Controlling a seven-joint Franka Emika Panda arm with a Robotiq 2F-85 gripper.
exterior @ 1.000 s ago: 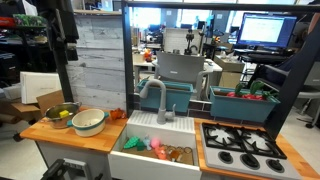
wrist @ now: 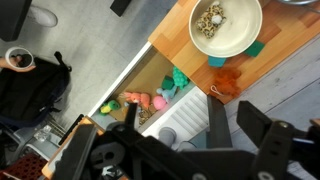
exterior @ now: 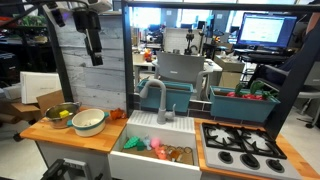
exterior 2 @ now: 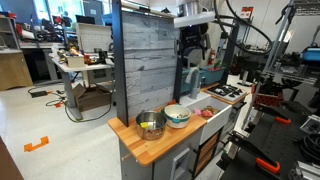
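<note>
In exterior view 1, my gripper (exterior: 95, 60) hangs pointing down, high above the left counter, well clear of everything on it. The wrist view shows its two dark fingers wide apart, and nothing is held between them. A cream bowl (exterior: 88, 124) with small pale pieces inside rests on the wooden counter. Beside it is a metal pot (exterior 2: 151, 125) with something yellow in it. A crumpled orange-brown item (wrist: 226, 82) lies between the bowl and the sink. Several colourful toy-like items, among them a green one (wrist: 180, 77) and a pink one (wrist: 160, 102), lie in the sink.
The white sink (exterior: 128, 165) has a tall grey faucet (exterior: 160, 88) behind it. A black-grated stove (exterior: 240, 140) stands to the right. Behind are a teal tub (exterior: 165, 97) and a teal planter (exterior: 240, 107). A grey plank wall (exterior 2: 150, 70) backs the left counter.
My gripper has moved to the right and somewhat lower in exterior view 1, from above the pot's side toward above the bowl. The objects on the counter and in the sink have not moved.
</note>
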